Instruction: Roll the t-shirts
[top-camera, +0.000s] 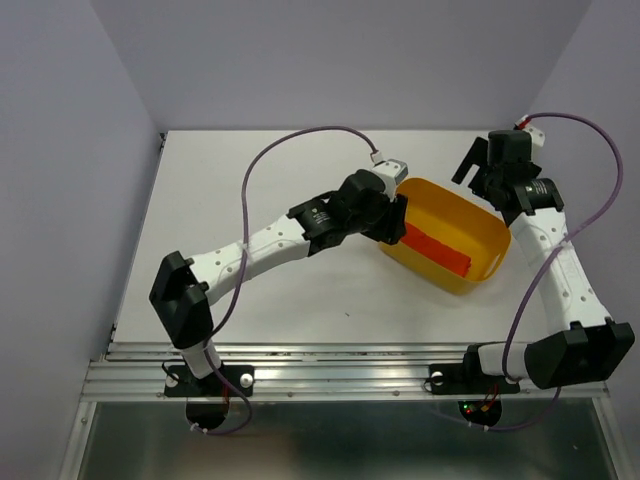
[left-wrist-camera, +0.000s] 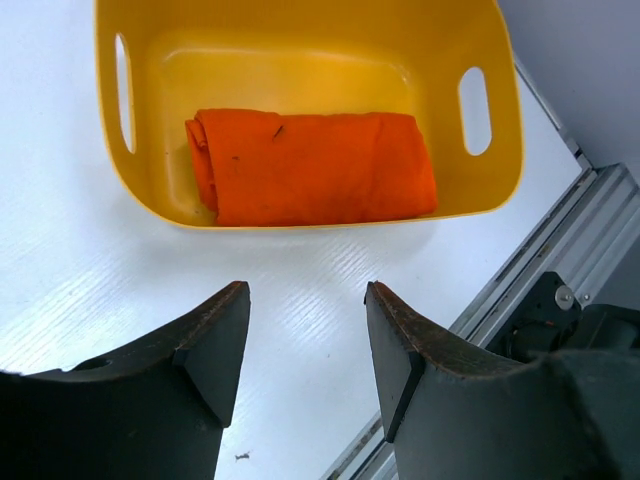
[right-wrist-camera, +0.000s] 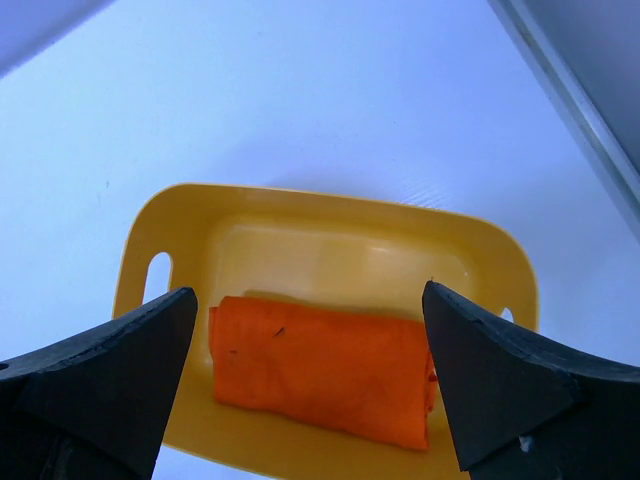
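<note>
A rolled orange t-shirt lies along one long wall of the yellow bin, seen whole in the left wrist view and partly behind the fingers in the right one. My left gripper is partly open beside the bin, with only bare table between its fingers. In the top view that gripper hangs by the bin's left side. My right gripper stands wide open near the bin, holding nothing. From above, it appears off the bin's upper right edge.
The white table is clear to the left and at the front. A metal rail runs along the front edge, and a grey wall rises close to the right arm.
</note>
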